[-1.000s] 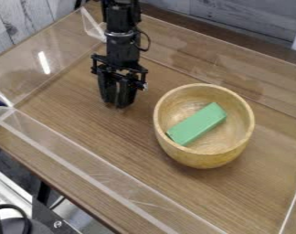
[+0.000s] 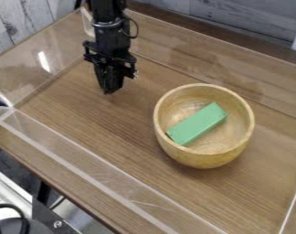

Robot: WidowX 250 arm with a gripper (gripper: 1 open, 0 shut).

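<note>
My black gripper [image 2: 111, 77] is at the upper middle-left, low over the wooden surface, shut, with nothing clearly visible between its fingers. To its lower right a round tan bowl [image 2: 187, 155] holds a green rectangular block [image 2: 197, 123], lying at a slant inside it.
The wooden surface [image 2: 101, 155] is mostly clear around the gripper and left of the bowl. A pale object at the top, left of the arm, is partly hidden. Dark cable lies at the lower left corner, beside the surface's edge.
The gripper was lower in the frame a second ago and has moved up and left, away from the bowl. The bowl and green block look unchanged.
</note>
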